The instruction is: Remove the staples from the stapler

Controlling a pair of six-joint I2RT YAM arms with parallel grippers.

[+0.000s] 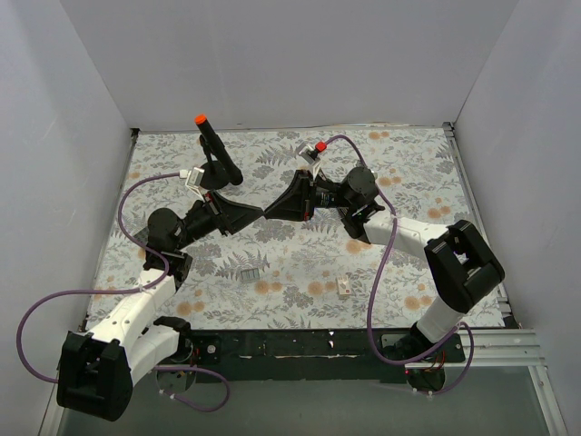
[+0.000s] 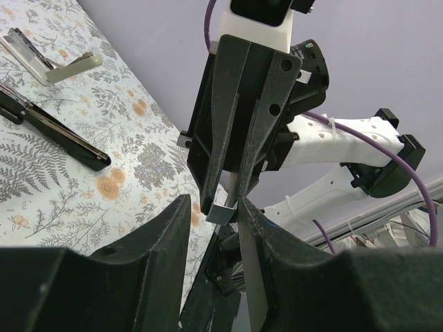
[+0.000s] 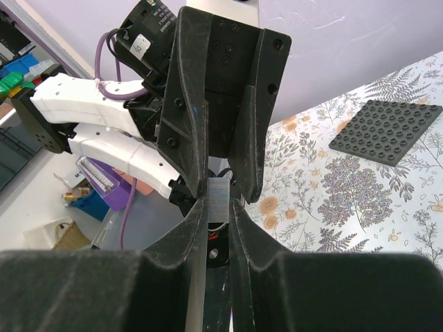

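My two grippers meet tip to tip above the table's middle. A small silver staple strip sits between them, also seen in the left wrist view. My right gripper is shut on it. My left gripper has its tips at the same strip; in the left wrist view its fingers are close around the strip's end, their exact opening unclear. The stapler lies on the floral table in the left wrist view, with a lighter metal and green piece beyond it.
A dark studded plate lies on the table at the left side. A black stand with an orange top is at the back left. Small pale items lie near the front; the front-middle surface is otherwise clear.
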